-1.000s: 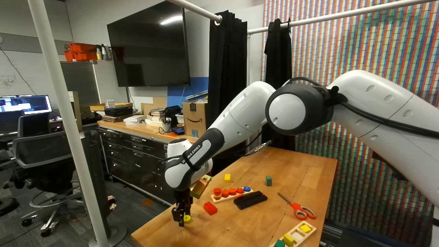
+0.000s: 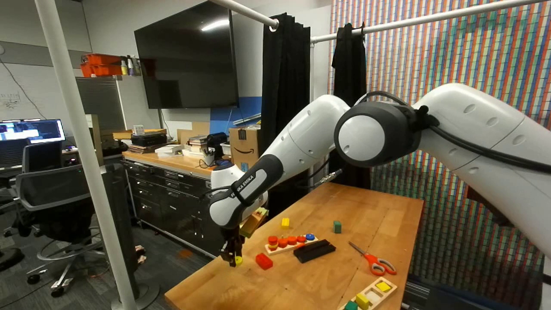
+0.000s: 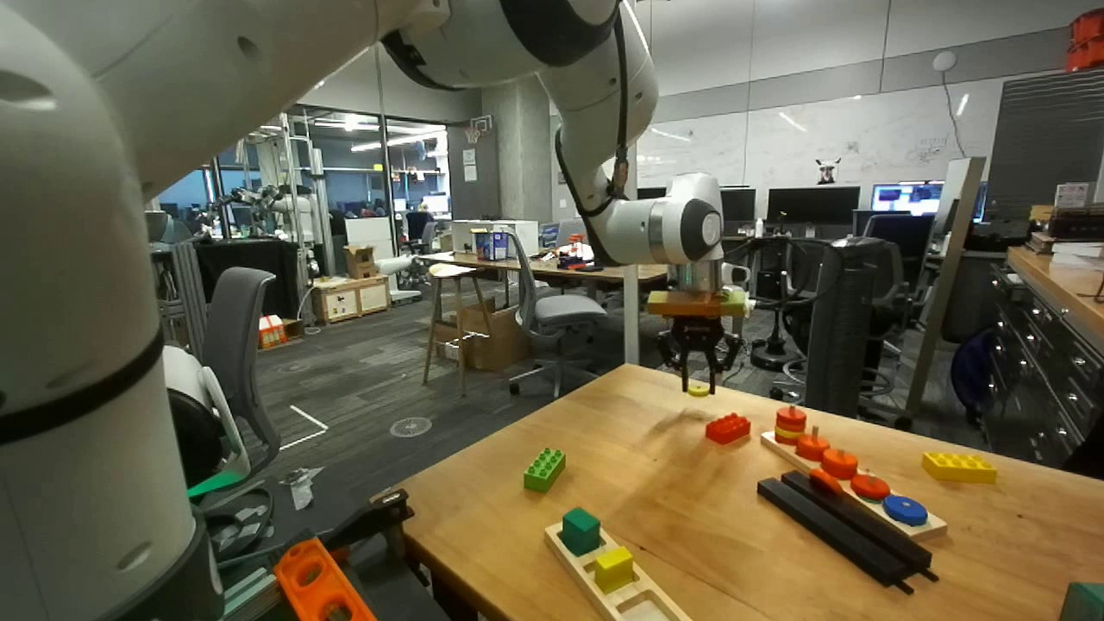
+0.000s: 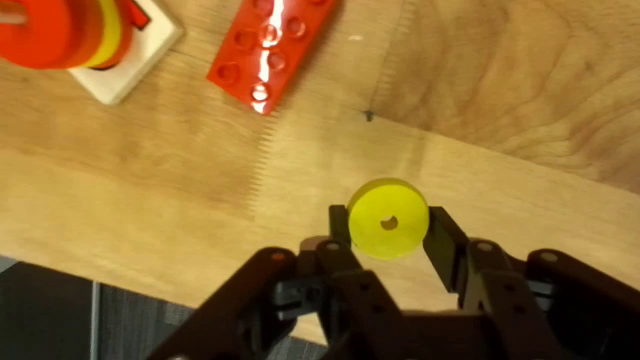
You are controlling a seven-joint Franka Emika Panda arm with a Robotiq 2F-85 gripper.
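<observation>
A round yellow disc [image 4: 388, 223] with a small centre hole is pinched between the two black fingertips of my gripper, which is shut on it. In exterior view 2 the gripper [image 3: 699, 385] hangs above the far end of the table with the disc [image 3: 699, 390] between its tips. Exterior view 1 shows only part of the disc [image 2: 238, 260] beside the gripper's fingers. To one side stands a pale wooden peg board [image 3: 934, 524] bearing stacked red and yellow rings, more red rings and a blue ring [image 3: 906, 509].
A red toy brick [image 3: 729, 429] lies between the disc and the peg board. Two black bars [image 3: 843, 529] sit alongside the board. Orange-handled scissors [image 2: 378, 264], a green brick [image 3: 544, 470] and a wooden block tray [image 3: 590, 581] lie elsewhere. The table edge is close to the gripper.
My gripper has risen and shifted slightly right in exterior view 1, and the yellow disc has come up with it. The other table objects have stayed put.
</observation>
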